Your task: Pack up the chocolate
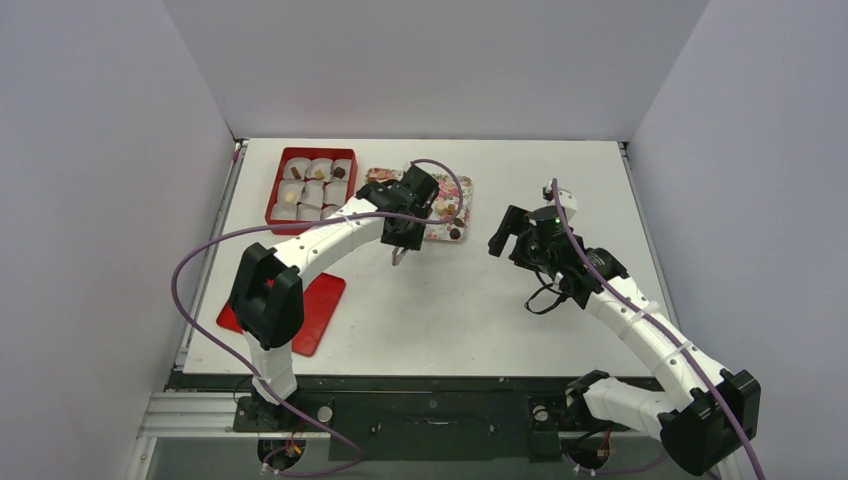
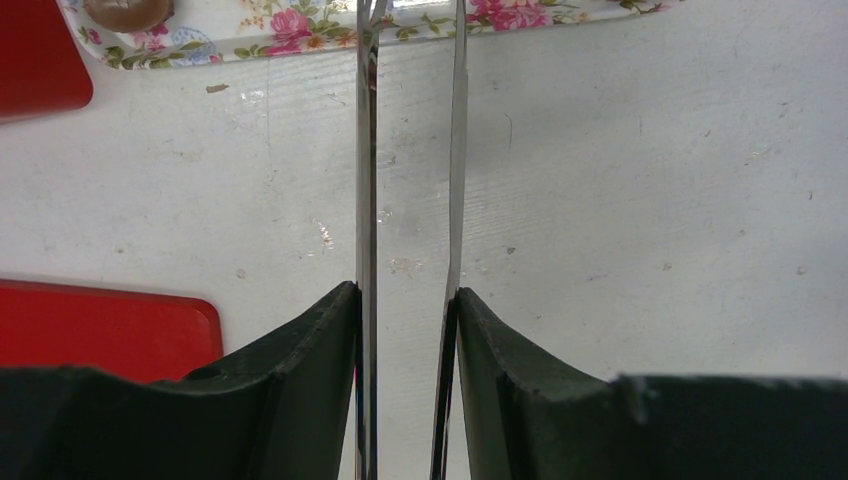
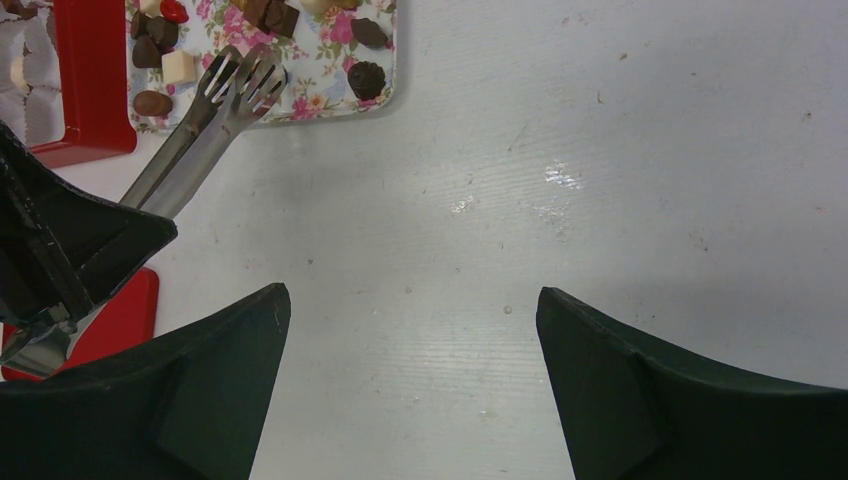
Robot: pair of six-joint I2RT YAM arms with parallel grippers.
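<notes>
Metal tongs (image 2: 457, 180) are clasped in my left gripper, its black fingers against both arms. In the right wrist view the slotted tips of the tongs (image 3: 190, 155) reach over the near edge of the floral tray (image 3: 330, 110). Whether a chocolate is between those tips I cannot tell. On the tray lie several chocolates, among them a dark round one (image 3: 366, 80), a brown oval one (image 3: 152, 103) and a white cube (image 3: 178, 67). My right gripper hangs open and empty over bare table, right of the tray.
A red box (image 1: 272, 200) with white paper cups stands left of the tray; several cups hold chocolates, others look empty. The flat red lid (image 1: 322, 310) lies at the front left, partly under my left arm. Centre and right of the table are clear.
</notes>
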